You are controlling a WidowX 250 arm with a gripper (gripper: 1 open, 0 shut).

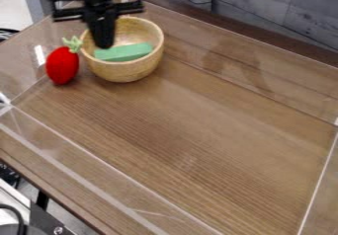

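A red strawberry-like toy point(62, 67) with a green top lies on the wooden table, left of a wooden bowl point(137, 63). Inside the bowl is a green block point(125, 52). My black gripper point(94, 16) is raised at the top, over the bowl's back left; its fingertips are small and dark, and it appears shut, with nothing visible between them.
The wooden table point(199, 150) is clear to the right and front. Its left edge runs along the lower left, with dark cables beyond it. A grey wooden wall borders the back right.
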